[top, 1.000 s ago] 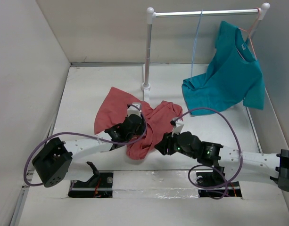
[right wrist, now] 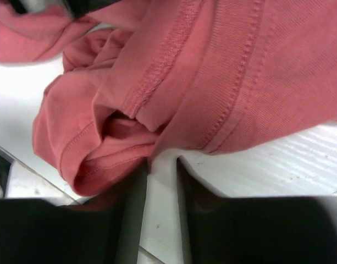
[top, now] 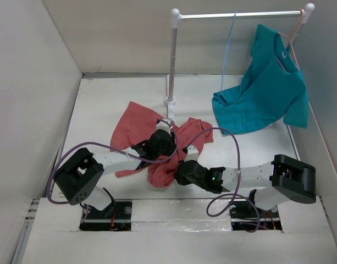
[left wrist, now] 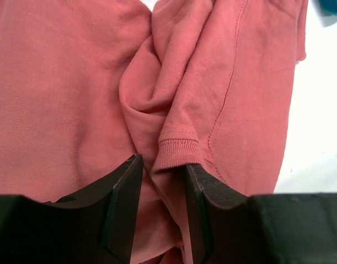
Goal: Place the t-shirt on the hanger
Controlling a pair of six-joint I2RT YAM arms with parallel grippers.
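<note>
A crumpled red t-shirt (top: 130, 124) (left wrist: 69, 99) (right wrist: 267, 71) lies on the white floor of the workspace. Both grippers are down on it. My left gripper (top: 168, 143) is part open at a folded, ribbed cuff, its tips pressed among the folds. My right gripper (top: 183, 170) is part open at the shirt's near edge; its blurred fingertips straddle the hem's border and bare floor. Whether either holds cloth is unclear.
A white rail (top: 239, 15) on posts stands at the back, with a blue hanger (top: 227, 44) and a pink hanger carrying a teal t-shirt (top: 267, 82) at the right. Bare floor lies left of the red shirt.
My right arm has moved left onto the red shirt's near edge. My left gripper has moved slightly right and up along the shirt.
</note>
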